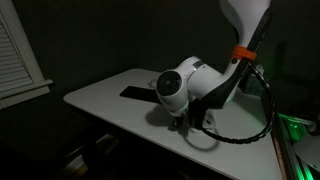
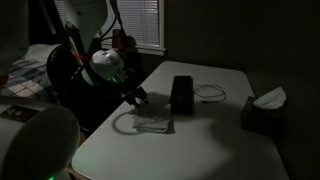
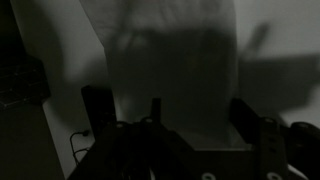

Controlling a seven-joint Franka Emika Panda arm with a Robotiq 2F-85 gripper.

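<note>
A pale flat cloth or sheet (image 2: 152,120) lies on the white table (image 2: 215,150). In the wrist view the same cloth (image 3: 180,75) spreads below the fingers, darkened by the arm's shadow. My gripper has its two fingers apart, the left one over the cloth and the right one at its right edge as seen from the wrist, and nothing shows gripped between them. From the second exterior view the gripper (image 2: 138,98) is low over the cloth's far edge; the dim light hides whether it touches. In the first exterior view the arm largely covers the cloth.
A black box (image 2: 181,95) stands just beside the cloth, with a thin cable (image 2: 210,93) behind it. At the table's far side is a tissue box (image 2: 262,115).
</note>
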